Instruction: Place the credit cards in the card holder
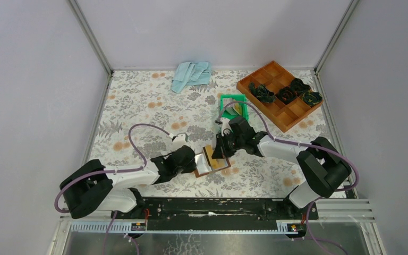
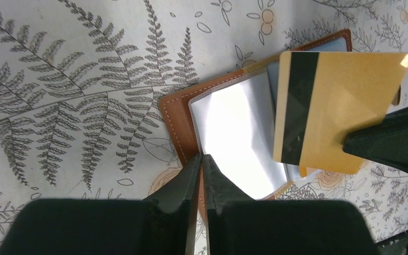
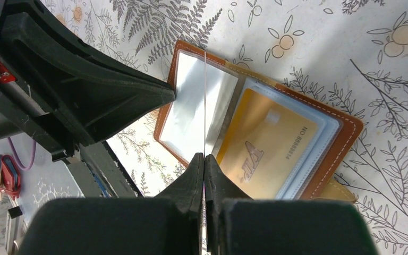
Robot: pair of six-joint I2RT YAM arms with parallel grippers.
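An open brown card holder (image 1: 211, 172) with clear pockets lies on the table in front of the arms. At its left edge my left gripper has its fingers almost together, with the brown rim between them. My right gripper is shut on a gold card (image 2: 329, 111) with a black stripe, held over the holder's pockets. From the right wrist this held card appears edge-on, as a thin line. Another gold card (image 3: 268, 143), marked VIP, lies in a right-hand pocket; the left side shows a blank white pocket (image 3: 196, 101).
A green container (image 1: 246, 105) holding cards stands behind the right arm. At the back right is a wooden compartment tray (image 1: 284, 118) with several dark rolled items; a blue cloth (image 1: 191, 74) lies at the back. The left part of the table is clear.
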